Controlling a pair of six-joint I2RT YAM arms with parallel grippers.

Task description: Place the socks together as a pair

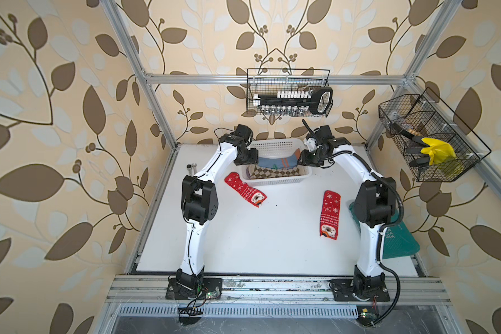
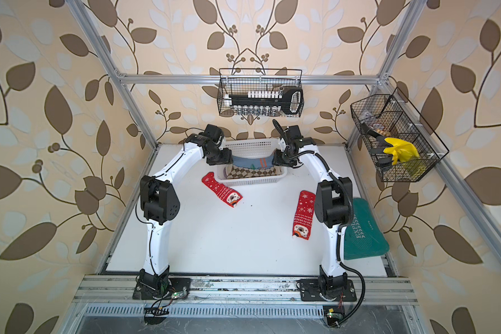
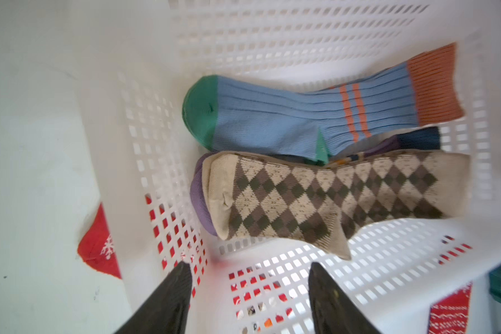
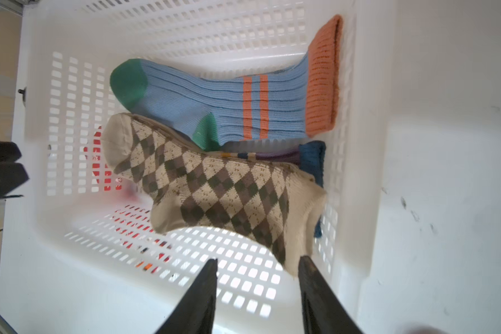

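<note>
Two red patterned socks lie apart on the table, one left of centre [image 1: 245, 188], the other at right [image 1: 330, 214]. A white perforated basket [image 4: 367, 133] holds a blue sock with orange stripes [image 3: 267, 114], a beige and brown argyle sock [image 3: 278, 197], and darker purple and navy socks partly hidden beneath. My left gripper stands open over the basket's left part, nothing between its fingers. My right gripper is open over the basket's right part, also empty.
A teal case [image 2: 364, 231] lies on the table at right. Wire baskets [image 1: 288, 97] hang on the frame at back and right. The middle and front of the table are clear.
</note>
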